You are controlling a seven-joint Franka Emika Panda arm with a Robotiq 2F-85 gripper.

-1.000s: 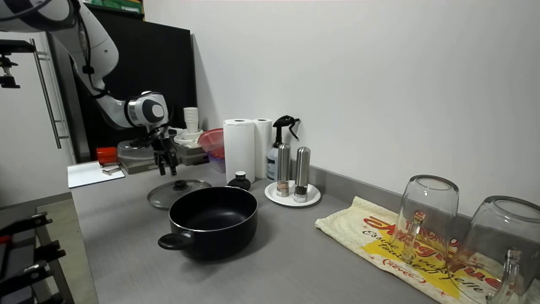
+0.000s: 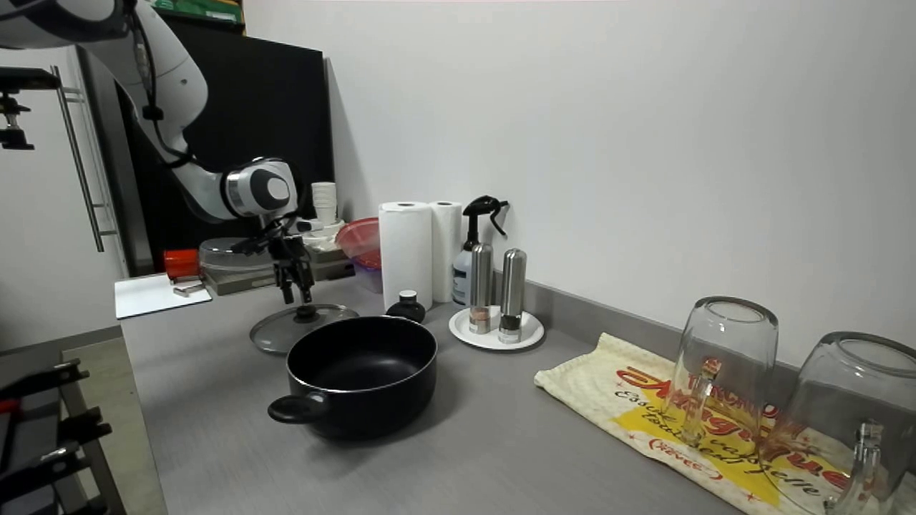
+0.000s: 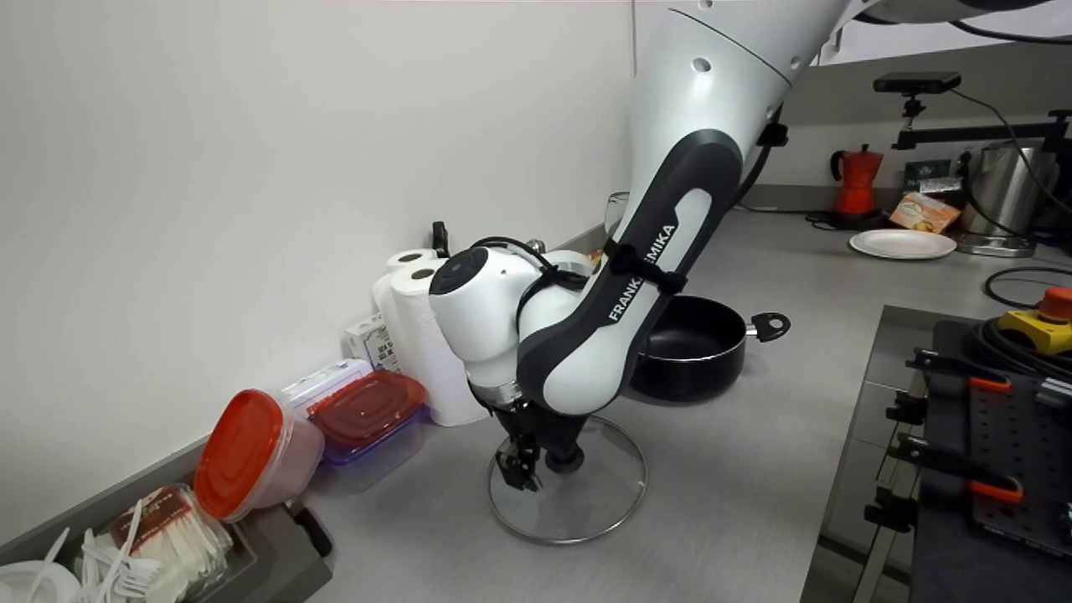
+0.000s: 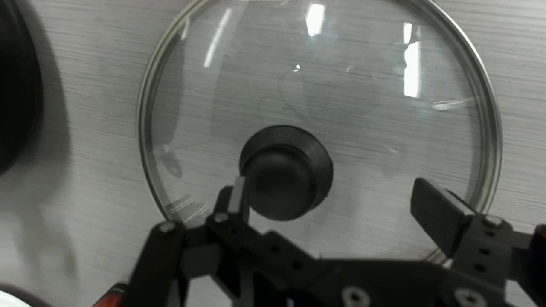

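Observation:
A glass lid [image 2: 273, 331] with a metal rim and a round black knob [image 2: 305, 313] lies flat on the counter behind the black pot [image 2: 365, 390], knob up. Just above it hangs my gripper [image 2: 297, 300], open and empty. The wrist view shows the knob [image 4: 280, 179] close to the left finger [image 4: 236, 197], while the right finger [image 4: 435, 212] stands well apart from it over the lid's [image 4: 358, 102] right side. Whether the left finger touches the knob cannot be told. In the second exterior view the arm partly covers the pot [image 3: 693, 352], which is uncovered.
Paper towel rolls [image 2: 405, 257], a small dark bottle [image 2: 406, 306] and a white plate [image 2: 496, 339] with two grinders line the wall. Plastic containers [image 3: 367, 412] stand near the lid. Glass jars [image 2: 726, 369] rest on a towel at the right. The counter's front is clear.
The gripper has moved level over the counter, closer to the lid's knob. The lid and pot have stayed in place.

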